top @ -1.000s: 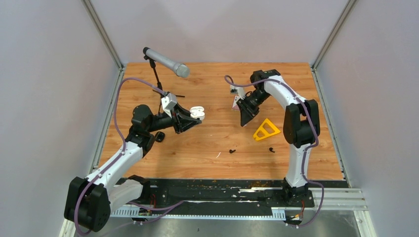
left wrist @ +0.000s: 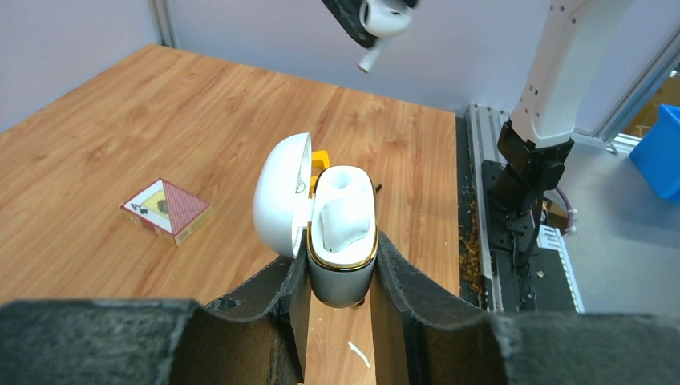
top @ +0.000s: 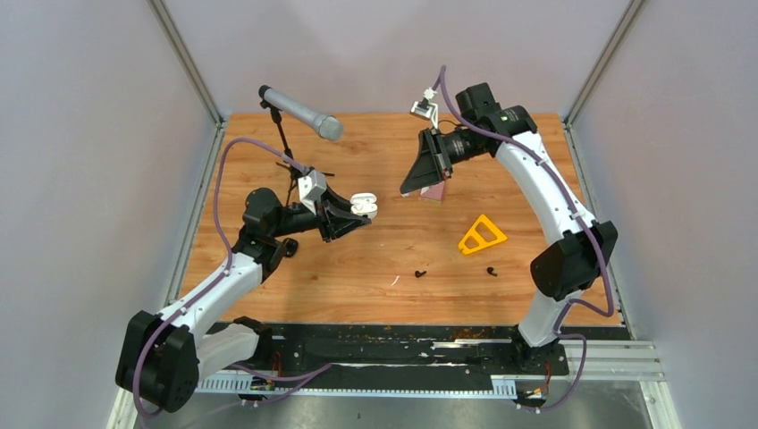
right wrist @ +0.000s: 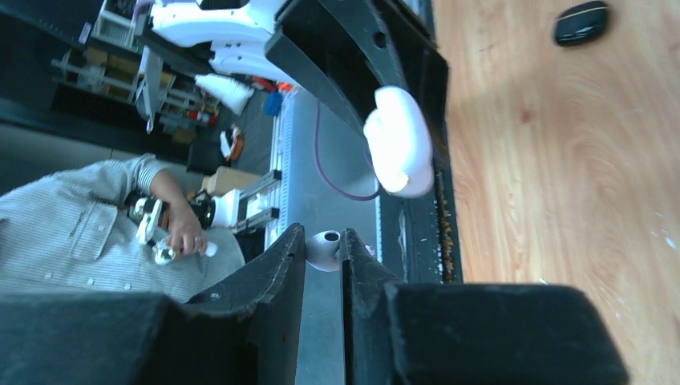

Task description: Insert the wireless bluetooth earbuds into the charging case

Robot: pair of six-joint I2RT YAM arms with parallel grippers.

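Observation:
My left gripper (top: 359, 220) is shut on the white charging case (top: 364, 209), held up over the table. In the left wrist view the case's lid (left wrist: 281, 196) stands open on the left, and the body (left wrist: 343, 273) with its recesses faces up. My right gripper (top: 414, 182) is high above the table to the right of the case. Between its fingertips in the right wrist view sits a white earbud (right wrist: 322, 253) with a black spot. The earbud (left wrist: 385, 19) also appears blurred at the top of the left wrist view, its stem pointing down, clear of the case.
On the table lie two small black pieces (top: 420, 273), a pale strip (top: 395, 280), a yellow triangle (top: 483, 235) and a small printed box (left wrist: 166, 210). A grey cylinder on a stand (top: 302, 113) rises behind the left arm. The table between the grippers is clear.
My right gripper has risen and swung left towards the case, with its arm extended further back. The left gripper has shifted slightly right with the case.

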